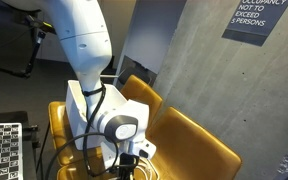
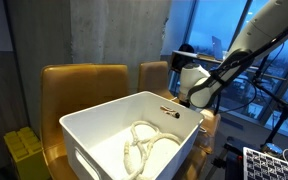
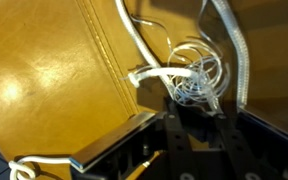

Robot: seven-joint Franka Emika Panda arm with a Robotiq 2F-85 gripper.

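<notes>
In the wrist view, a white rope (image 3: 134, 35) lies on the tan seat, with loose, frayed strands (image 3: 199, 80) bunched near my fingertips. My gripper is shut on the rope by those strands; the exact pinch is dark and partly hidden. Exterior view 1 has the gripper (image 1: 132, 168) low over the seat, beside white rope loops (image 1: 147, 170). A large white box (image 2: 134, 120) stands in the foreground of exterior view 2, holding another length of white rope (image 2: 134, 152).
Tan chairs (image 1: 189, 140) stand in a row along the concrete wall (image 1: 209, 80). Another bit of white rope (image 3: 24, 165) shows at the wrist view's lower left. A yellow block-like object (image 2: 24, 155) is at the far left. Dark cables run along the arm.
</notes>
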